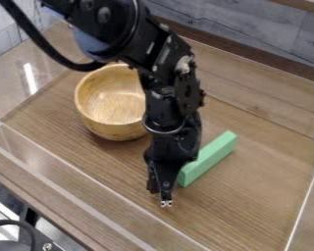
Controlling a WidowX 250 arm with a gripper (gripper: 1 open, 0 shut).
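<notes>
The black arm reaches down from the upper left to my gripper [164,194], which is low over the wooden table, just in front of a green block [210,155]. The gripper looks shut; whether anything is between its fingertips is hard to see. The green block lies at a slant to the right of the gripper, its near end partly hidden behind it.
A tan bowl [94,102] sits at the back left, partly behind the arm. The table [251,206] is clear at the right and in front. A low wall [265,39] runs along the back, and a dark cable shows at the bottom left corner.
</notes>
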